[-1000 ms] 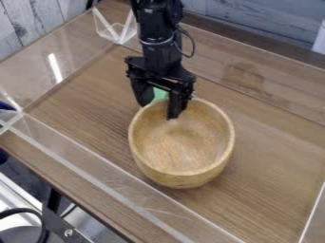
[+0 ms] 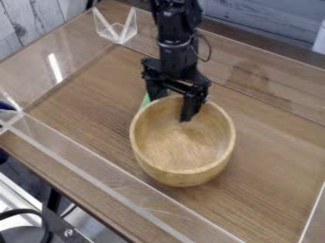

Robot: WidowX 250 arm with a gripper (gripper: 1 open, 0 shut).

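Note:
A large tan bowl (image 2: 181,152) sits on the wooden table. Over its back rim hangs my black gripper (image 2: 176,93), reaching down from the top of the view with its fingers spread open. A small green object (image 2: 148,102) shows at the bowl's back left, partly hidden behind the gripper and rim; I cannot tell whether the fingers touch it.
A clear plastic piece (image 2: 114,27) stands at the back left. Clear strips run along the table's left edge, and black cables lie at the lower left. The table is otherwise free to the right of the bowl and on the left.
My gripper has shifted slightly right over the bowl's back rim, uncovering a little more of the green object's left side. The bowl stays in place.

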